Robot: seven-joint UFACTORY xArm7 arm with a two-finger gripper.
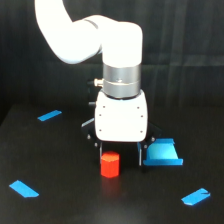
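A small red block (110,164) lies on the black table in front of the arm, toward the left side of my gripper (120,160). The gripper points down with its dark, thin fingers set wide apart, so it looks open. The block appears close to the left finger; whether they touch I cannot tell against the dark background. Just right of the right finger sits a shallow light-blue tray (162,152), its left edge partly covered by the gripper.
Blue tape strips mark the table: one at back left (50,115), one at front left (24,189), and another at front right (196,197). The front of the table is clear.
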